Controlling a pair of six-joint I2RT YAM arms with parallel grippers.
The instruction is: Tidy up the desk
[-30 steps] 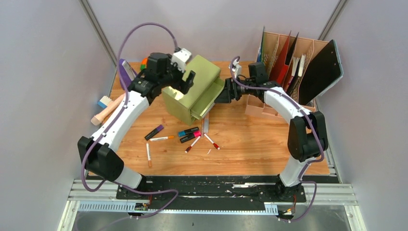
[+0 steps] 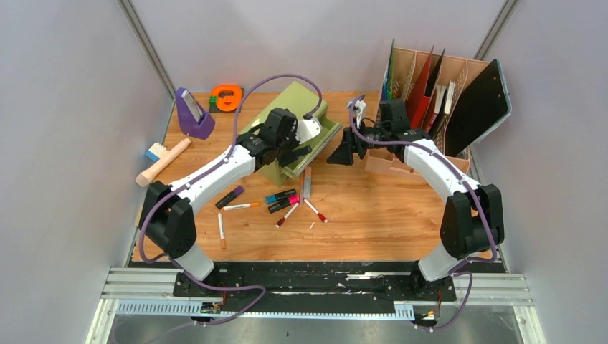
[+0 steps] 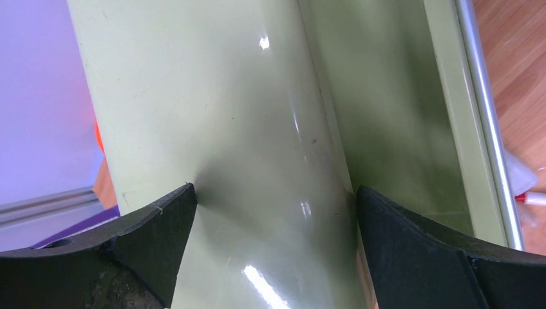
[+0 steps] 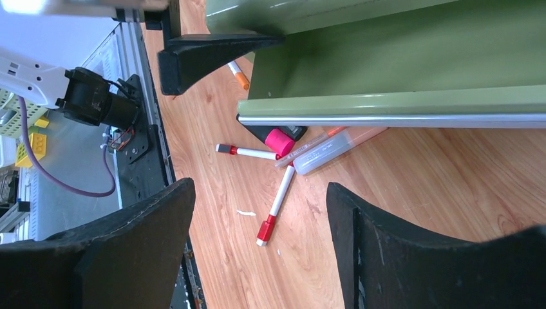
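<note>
A green drawer box point(image 2: 297, 98) stands mid-desk with its drawer point(image 2: 326, 136) pulled out; the part of the drawer's inside that shows is bare. My left gripper is open over the box, one finger above the top and the other by the drawer opening. Right of the drawer front, my right gripper stands with its fingers apart and nothing between them. In front of the box lie several markers, among them a black one with a pink cap point(image 2: 284, 204), a purple-capped one point(image 2: 229, 197) and red-capped thin ones point(image 2: 315, 211).
A tan file organizer point(image 2: 459, 68) with folders fills the back right. Along the left are a purple holder point(image 2: 192, 115), an orange tape measure point(image 2: 226, 97) and a wooden roller point(image 2: 163, 163). Beside the markers lies a thick clear tube with a peach end. The right front desk is clear.
The drawer has come further out. My left gripper has moved right and over to the drawer side of the box. My right gripper has backed off from the drawer front.
</note>
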